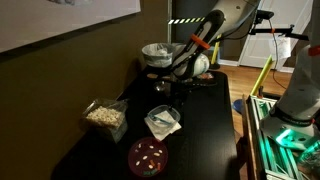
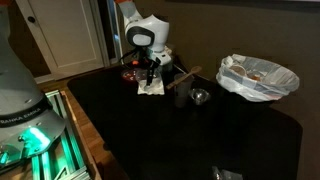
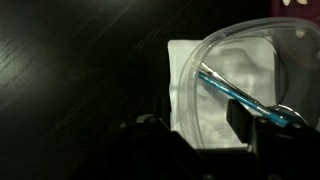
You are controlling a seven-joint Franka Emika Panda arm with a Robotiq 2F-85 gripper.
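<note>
A clear plastic container (image 3: 190, 95) sits on a white napkin (image 3: 182, 52) in the wrist view, partly over the napkin's edge. Inside it lies a utensil with a blue handle (image 3: 232, 92). My gripper stands open above the container's near rim, one finger (image 3: 148, 135) outside the rim and the other over its inside. The container's rim shows between the fingers. From exterior view 1, the container (image 1: 161, 121) is in front of the arm's lower end. In exterior view 2, the gripper (image 2: 150, 76) hangs over the napkin (image 2: 152, 87).
A dark red bowl (image 1: 148, 157) with small pieces in it stands near the container. Also on the black table are a bag of pale bits (image 1: 105, 116), a dark cup (image 2: 182, 93), a metal bowl (image 2: 200, 97) and a white-lined basket (image 2: 258, 80). Much of the table is clear.
</note>
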